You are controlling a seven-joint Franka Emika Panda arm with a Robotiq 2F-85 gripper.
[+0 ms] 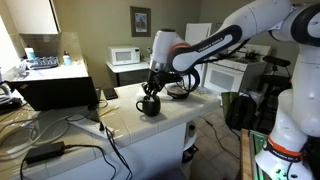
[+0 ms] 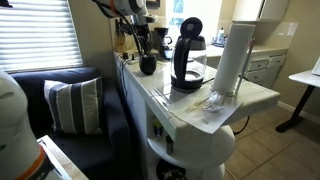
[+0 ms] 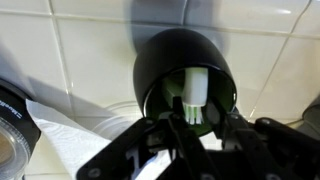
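Observation:
A black mug-like pot (image 3: 150,65) stands on the white tiled counter, its opening facing the wrist camera. Inside it is a white object (image 3: 196,85) with a pale green, ridged lower part. My gripper is at the opening, its dark fingers on either side of that object; whether they touch it cannot be made out. Exterior view 1 has the gripper (image 1: 153,86) straight above the black pot (image 1: 148,105). From the other side, the pot (image 2: 148,65) appears near the counter's edge, the gripper small above it.
A kettle with a black handle (image 2: 182,62) and a paper towel roll (image 2: 234,58) stand farther along the counter. A dark pan (image 1: 178,91) sits behind the pot. Cables (image 1: 118,150) hang over the counter's front edge.

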